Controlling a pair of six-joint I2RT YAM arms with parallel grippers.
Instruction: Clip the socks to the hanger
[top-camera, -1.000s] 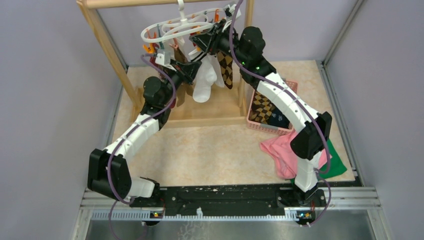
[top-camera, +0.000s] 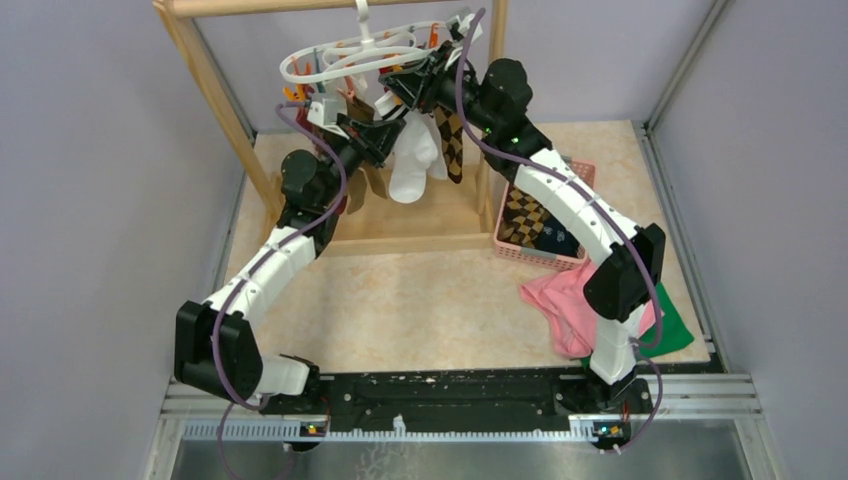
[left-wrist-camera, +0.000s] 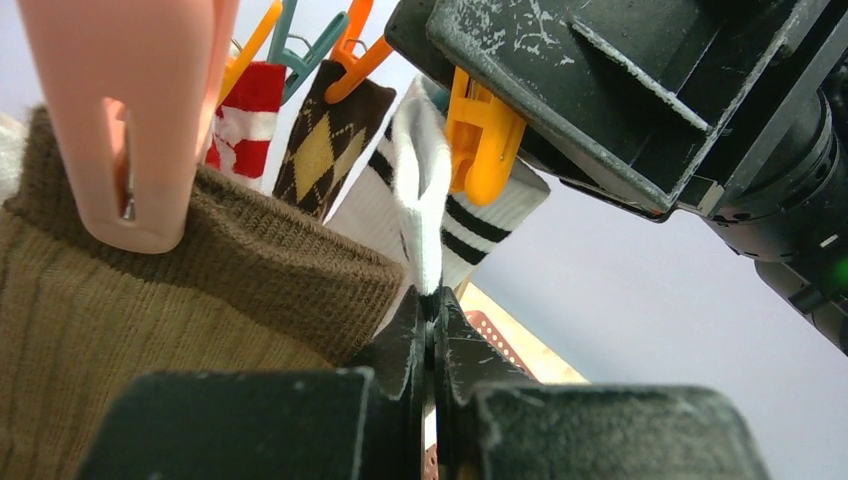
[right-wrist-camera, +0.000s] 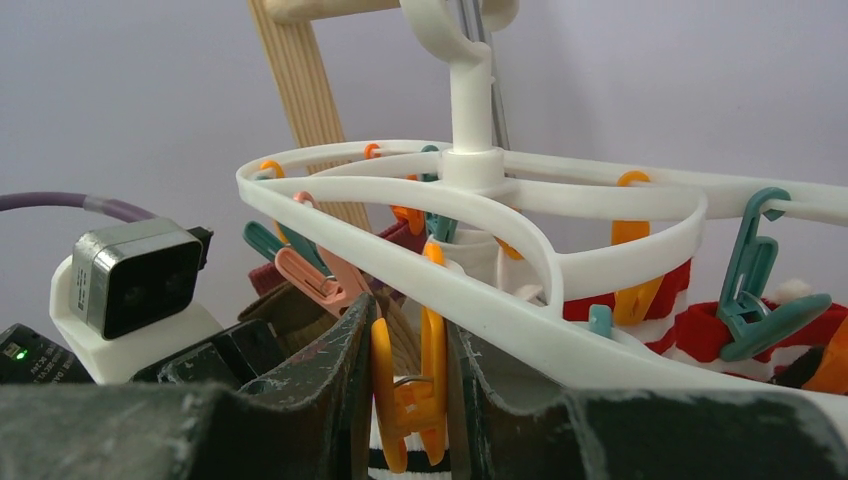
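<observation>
A white sock with black stripes (top-camera: 410, 165) hangs below the white hanger ring (top-camera: 355, 68). My left gripper is shut on the edge of its cuff, which stands up as a narrow fold between the fingertips. Above it, my right gripper squeezes the handles of an orange clip (right-wrist-camera: 408, 405) under the ring's near rim. In the left wrist view the clip's lower ends (left-wrist-camera: 487, 150) overlap the striped cuff (left-wrist-camera: 490, 220); whether they are around the fabric or only beside it, I cannot tell.
A brown sock (left-wrist-camera: 180, 320) hangs from a pink clip (left-wrist-camera: 135, 110) close to my left gripper. Other clipped socks crowd the ring, including a red-and-white one (left-wrist-camera: 246, 120) and an argyle one (left-wrist-camera: 325, 140). The pink basket (top-camera: 508, 248) stands at right; pink and green cloths lie on the front table at right.
The left arm has shifted very slightly left, and the hanging white sock has swung a little to the right. The right arm looks almost still.
</observation>
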